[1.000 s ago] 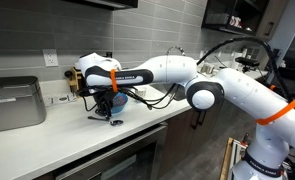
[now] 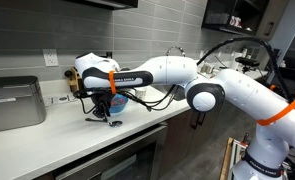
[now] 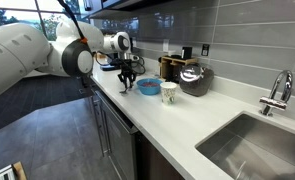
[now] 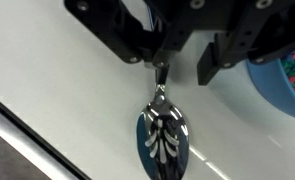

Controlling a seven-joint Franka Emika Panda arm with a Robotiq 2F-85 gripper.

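A shiny metal spoon (image 4: 162, 143) lies on the white counter, its bowl toward the bottom of the wrist view. Its handle runs up toward the left finger (image 4: 152, 45), which hides part of it. My gripper is over the handle, with a gap showing between its two fingers. From outside, the spoon (image 2: 115, 123) looks dark, just below the gripper (image 2: 103, 112). A blue bowl (image 4: 273, 92) with small coloured pieces stands beside the right finger; exterior view 2 shows the same bowl (image 3: 147, 87) close to my gripper (image 3: 126, 87).
A white patterned cup (image 3: 169, 93) and a dark rounded appliance (image 3: 193, 79) stand past the bowl, with a sink (image 3: 257, 150) farther along. A grey metal box (image 2: 16, 112) is at the left. Counter (image 2: 47, 145) in front is clear up to its edge.
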